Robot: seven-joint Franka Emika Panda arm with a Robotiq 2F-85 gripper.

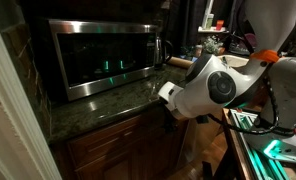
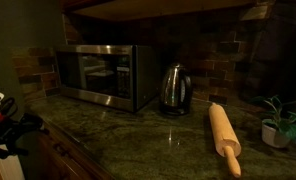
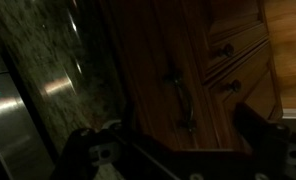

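Low in the wrist view, my gripper stands open, its dark fingers wide apart with nothing held between them. A curved drawer handle [image 3: 183, 100] on the brown cabinet front lies ahead, between the fingers in that view; contact cannot be made out. In exterior view 1 the gripper [image 1: 171, 122] hangs dark in front of the wooden cabinets [image 1: 113, 145], below the counter edge. Exterior view 2 catches part of the gripper [image 2: 10, 135] at the far left, beside the counter.
A microwave [image 2: 98, 72] stands on the dark stone counter [image 2: 118, 128]. A kettle [image 2: 175, 90], a wooden rolling pin [image 2: 223, 132] and a potted plant [image 2: 280, 130] share the countertop. Round cabinet knobs [image 3: 228, 50] show near the handle. Counter space before the microwave is clear.
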